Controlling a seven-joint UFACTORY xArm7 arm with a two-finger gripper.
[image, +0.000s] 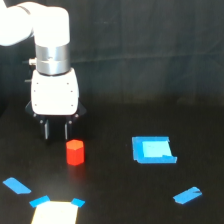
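Note:
A small red block (75, 152) with a hexagonal outline rests on the black table, left of centre. My white gripper (57, 131) hangs just behind it and a little to its left. Two dark fingers point downward from it, standing apart, and nothing shows between them. The block looks clear of both fingers, though the exact depth between them is hard to judge.
On the right lies a pale square (156, 149) framed by blue tape (136, 148). A cream-coloured square (55, 214) sits at the front edge. Loose blue tape strips (187, 195) mark the table. Bare table separates the block from the pale square.

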